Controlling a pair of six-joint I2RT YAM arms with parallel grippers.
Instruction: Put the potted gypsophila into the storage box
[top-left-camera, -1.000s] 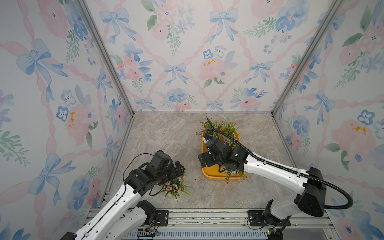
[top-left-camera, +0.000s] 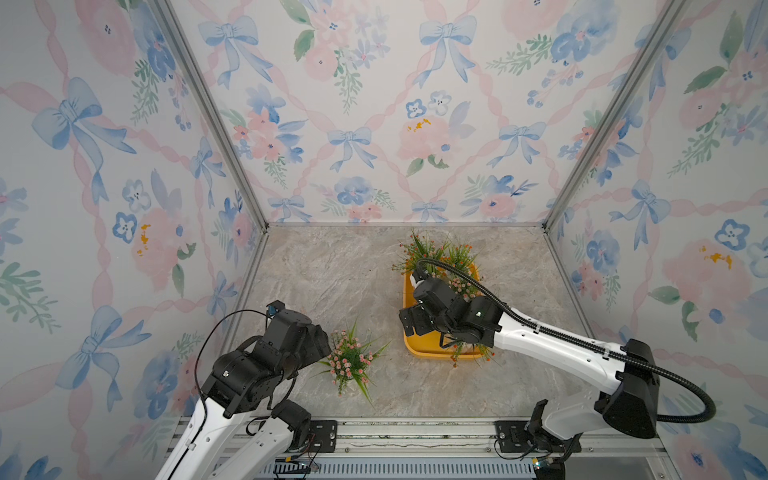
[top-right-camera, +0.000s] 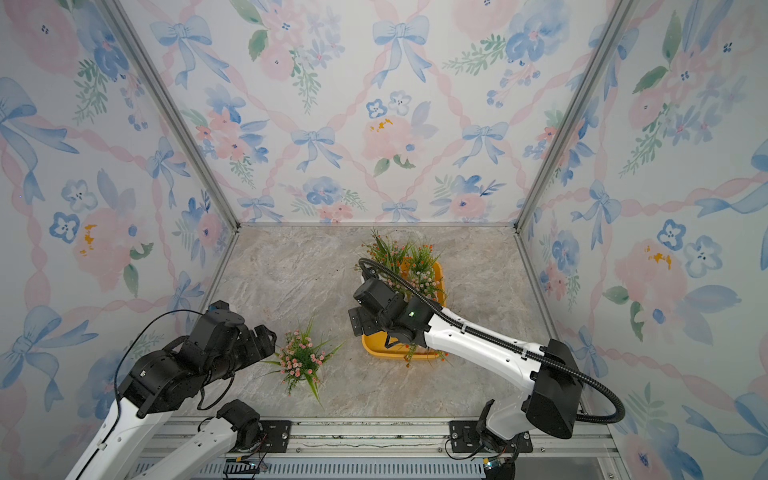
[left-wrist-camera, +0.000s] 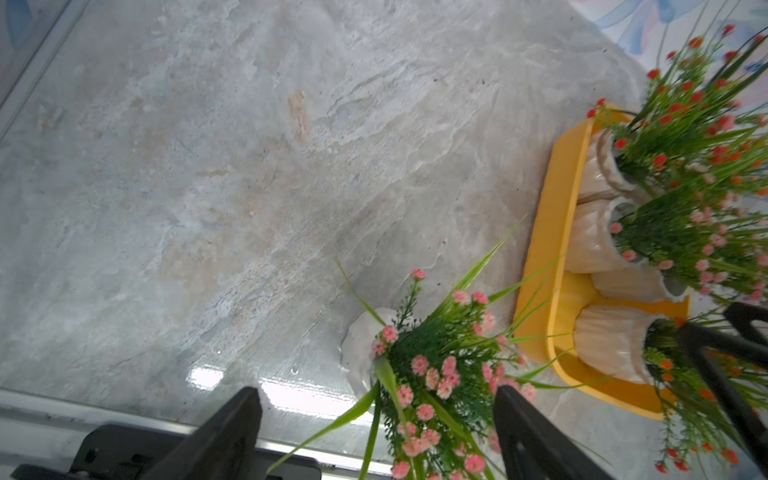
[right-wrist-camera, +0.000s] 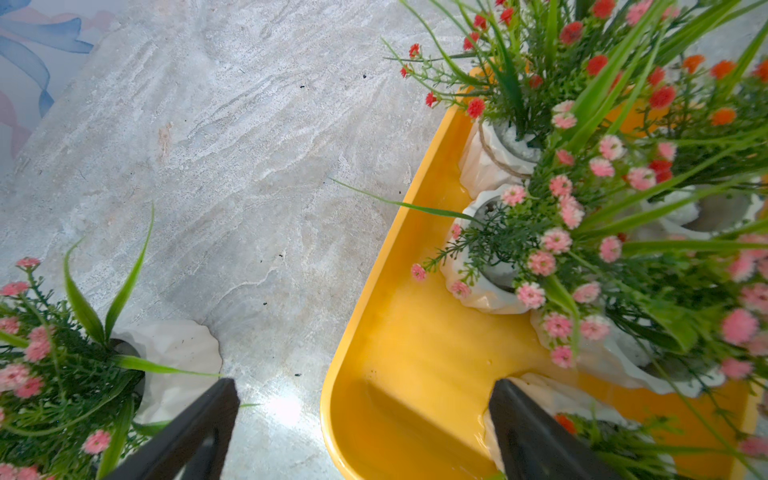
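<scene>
A pink gypsophila (top-left-camera: 352, 364) in a white fluted pot (left-wrist-camera: 358, 348) is on the floor left of the yellow storage box (top-left-camera: 432, 349). Its foliage spreads over the pot. My left gripper is open above and just left of that plant in the top views, with its fingers either side of the foliage in the left wrist view. The box holds several white pots with red, orange and pink flowers (right-wrist-camera: 560, 240). My right gripper hangs open over the box's front-left part, where bare yellow bottom shows.
Bare marble floor (top-left-camera: 320, 272) fills the back left. Patterned walls (top-right-camera: 400, 120) enclose the back and sides, with metal rails (top-right-camera: 352, 428) along the front edge. The right arm stretches across the front right over the box.
My left gripper has pulled back to the left, uncovering more of the loose plant in the top left view. The right arm moved slightly right.
</scene>
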